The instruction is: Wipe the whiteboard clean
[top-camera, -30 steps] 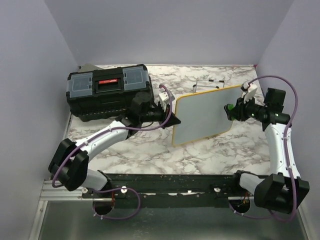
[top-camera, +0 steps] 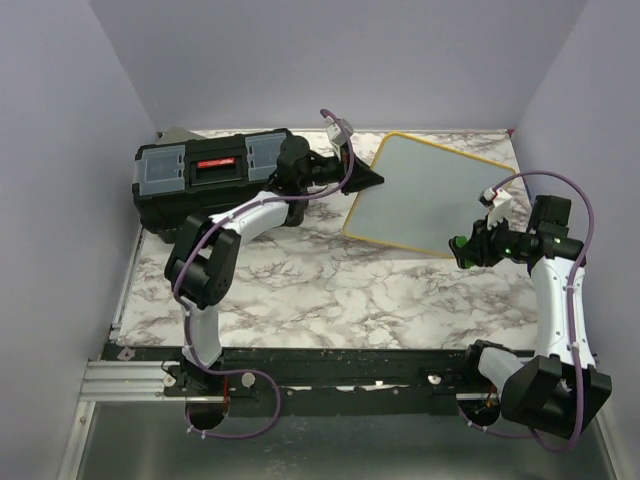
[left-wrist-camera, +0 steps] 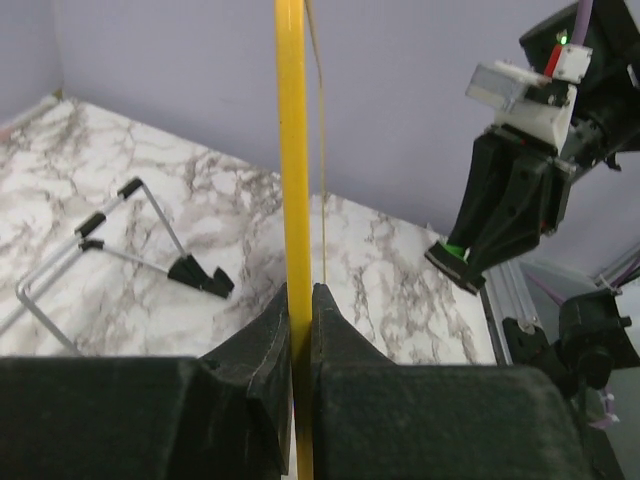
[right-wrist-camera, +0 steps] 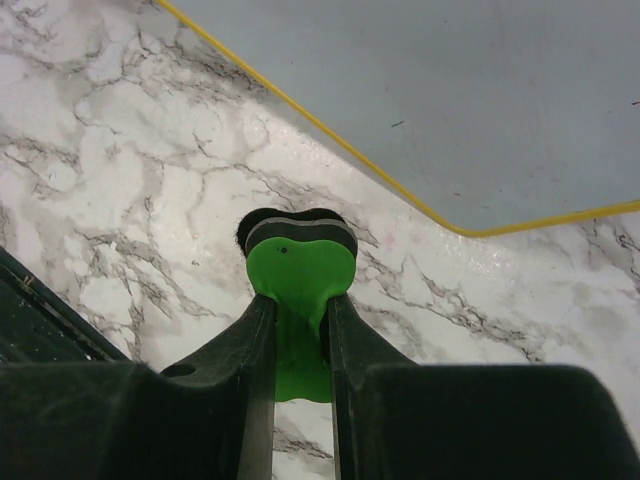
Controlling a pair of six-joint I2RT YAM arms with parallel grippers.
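Observation:
The whiteboard (top-camera: pixel 428 195), with its yellow frame, is tilted above the table, its face toward the top camera. My left gripper (top-camera: pixel 374 178) is shut on its left edge; in the left wrist view the yellow rim (left-wrist-camera: pixel 294 180) stands upright between the fingers. At the board's lower right corner, my right gripper (top-camera: pixel 474 250) is shut on a green eraser (right-wrist-camera: pixel 300 268) with a dark pad. In the right wrist view, the eraser is apart from the board's edge, over bare marble. A few small dark marks show on the board.
A black toolbox (top-camera: pixel 215 180) stands at the back left. Behind the board, a wire stand (left-wrist-camera: pixel 130 250) rests on the marble table (top-camera: pixel 300 310). The table's front middle is clear. Walls enclose the sides.
The left arm has moved up and to the right, carrying the whiteboard, which has turned clockwise and now covers the stand. The right gripper has moved slightly toward the front with the eraser.

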